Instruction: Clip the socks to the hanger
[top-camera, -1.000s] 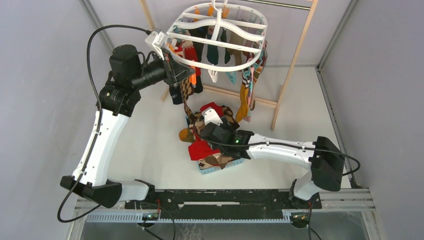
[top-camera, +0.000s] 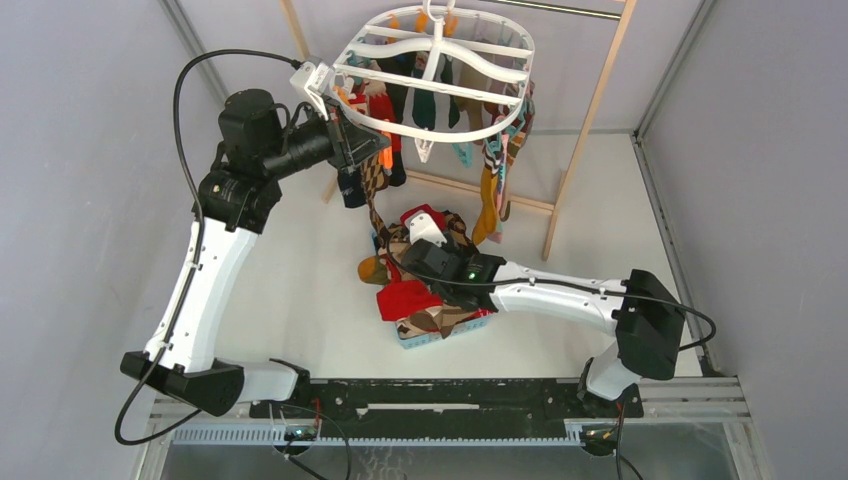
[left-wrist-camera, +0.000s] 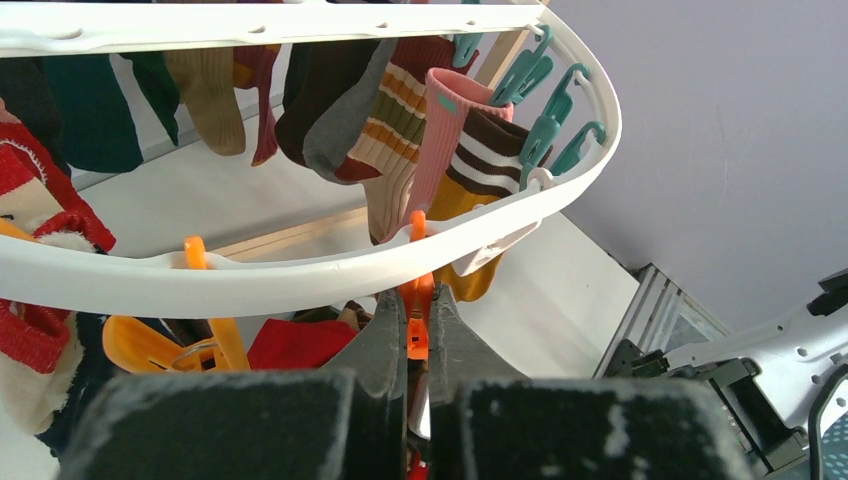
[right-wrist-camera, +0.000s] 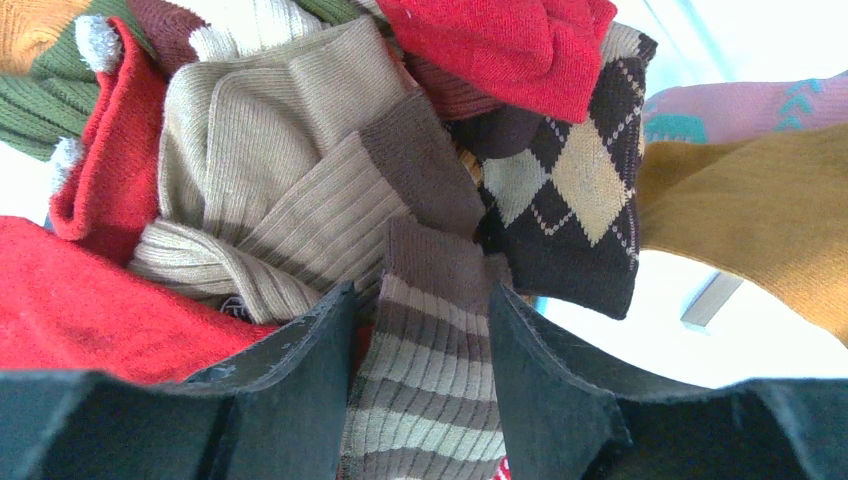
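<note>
In the left wrist view my left gripper is shut on an orange clip (left-wrist-camera: 417, 277) hanging from the front rim of the white hanger (top-camera: 440, 130). Over the heap of socks, my right gripper has its fingers apart, with a brown-and-grey striped sock (right-wrist-camera: 435, 340) lying between them. Both sides of that sock run close to the fingers; a firm hold does not show. Beneath the heap, the edge of a light blue basket (top-camera: 420, 341) shows in the top view.
Many socks hang from the hanger, including a mustard striped one (left-wrist-camera: 470, 195) and a pink one (left-wrist-camera: 447, 130). Teal clips (left-wrist-camera: 548, 125) line its right end. A wooden stand (top-camera: 590, 120) rises behind. White table on both sides of the basket is clear.
The hanging mustard sock has swayed a little. My left arm has kept its place at the hanger rim.
</note>
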